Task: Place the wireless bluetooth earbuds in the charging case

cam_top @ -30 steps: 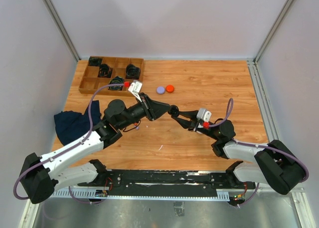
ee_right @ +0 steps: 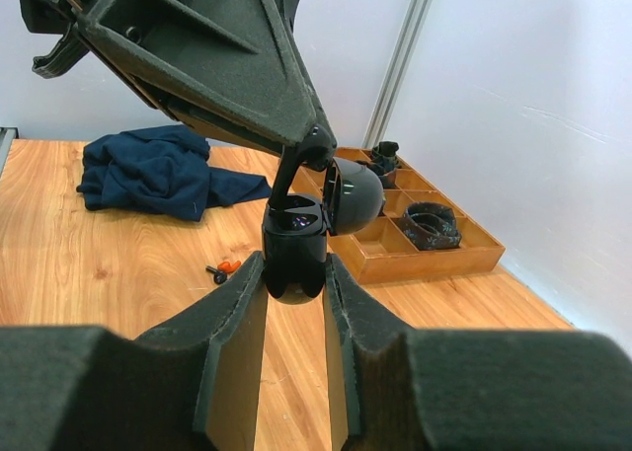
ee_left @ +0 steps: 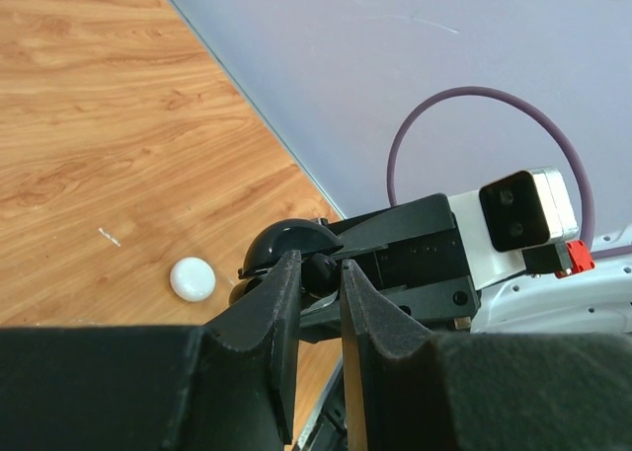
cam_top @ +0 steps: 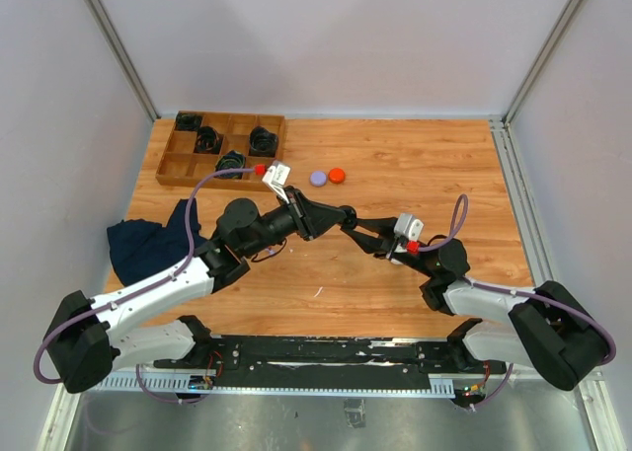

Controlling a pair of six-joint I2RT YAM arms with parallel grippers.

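Observation:
My two grippers meet above the middle of the table. The black charging case [ee_right: 293, 249] is gripped by my right gripper [cam_top: 358, 225], its open top toward my left gripper [cam_top: 333, 214] and its rounded lid [ee_right: 357, 194] tilted back. My left gripper is shut on a small black earbud, held at the case's top; in the right wrist view its stem reaches down to the case opening. How far it sits inside the case I cannot tell.
A wooden compartment tray [cam_top: 223, 125] with black items stands at the back left, a dark cloth [cam_top: 148, 249] lies at the left, and purple [cam_top: 318, 179] and orange discs [cam_top: 337, 175] lie behind the grippers. The right of the table is mostly clear.
Both grippers have shifted slightly to the right in the top view, the left one a little more, with case and earbud still held between them.

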